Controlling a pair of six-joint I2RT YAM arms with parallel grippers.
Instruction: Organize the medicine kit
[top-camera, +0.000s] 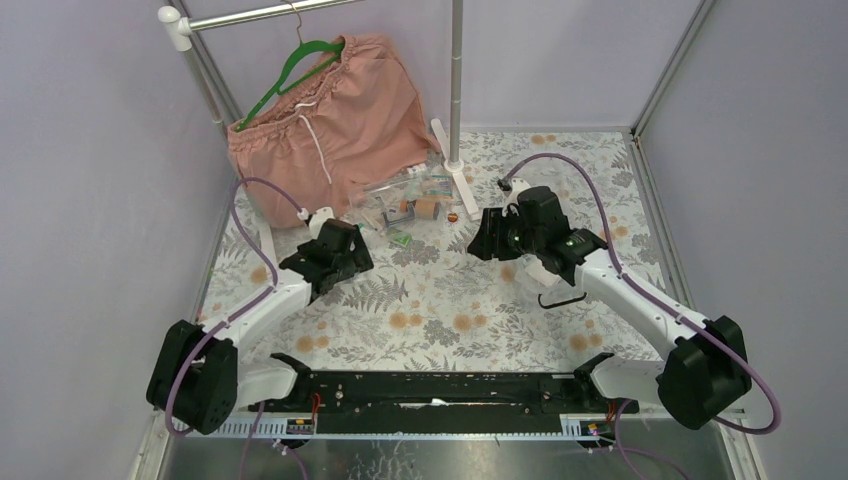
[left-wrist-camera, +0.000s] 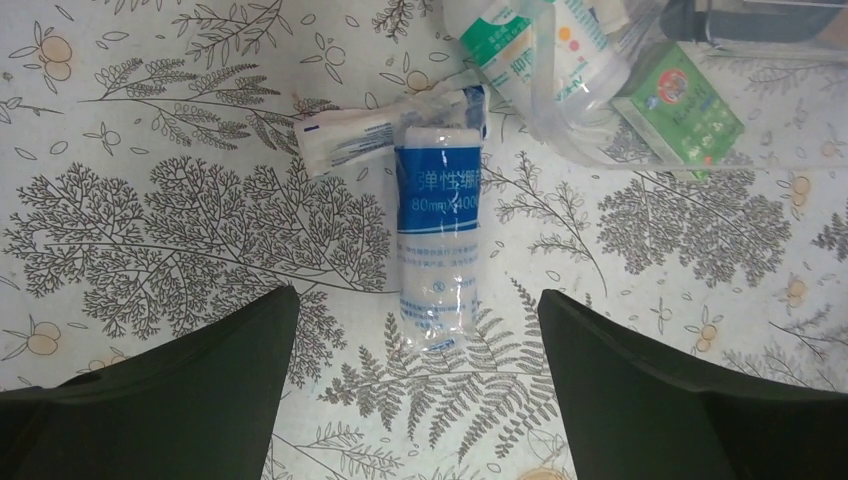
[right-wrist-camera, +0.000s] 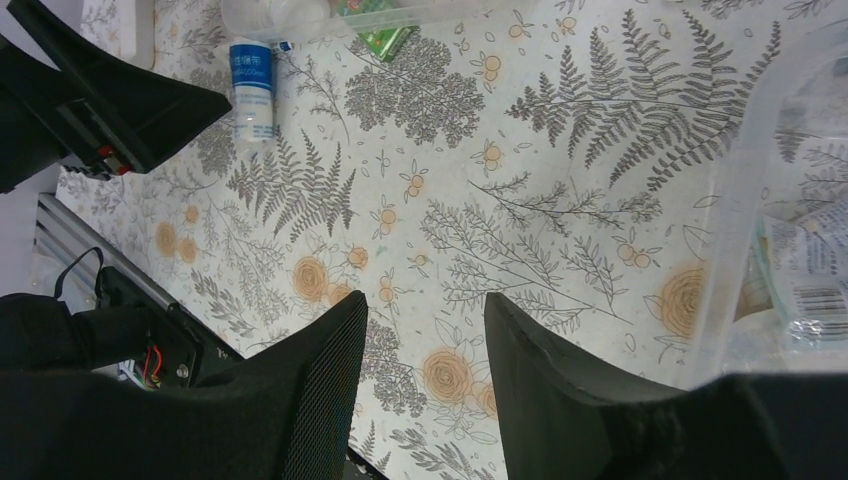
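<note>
A blue-and-white bandage roll (left-wrist-camera: 438, 235) in clear wrap lies on the patterned cloth, below a small white packet (left-wrist-camera: 345, 138). My left gripper is open above the roll, fingers to either side and not touching it. From the right wrist view the same roll shows beside the left arm's dark finger (right-wrist-camera: 165, 120). A white bottle (left-wrist-camera: 545, 55) with a green label and a green box (left-wrist-camera: 680, 105) lie at the clear container (left-wrist-camera: 700, 150). My right gripper is part open, nothing between its fingers. A second clear box (right-wrist-camera: 735, 200) holds packaged items.
Behind the supplies, pink shorts (top-camera: 330, 120) hang from a green hanger on a metal rack. The rack's pole (top-camera: 456, 80) and white foot (top-camera: 462, 185) stand near the back. The cloth between the arms is clear.
</note>
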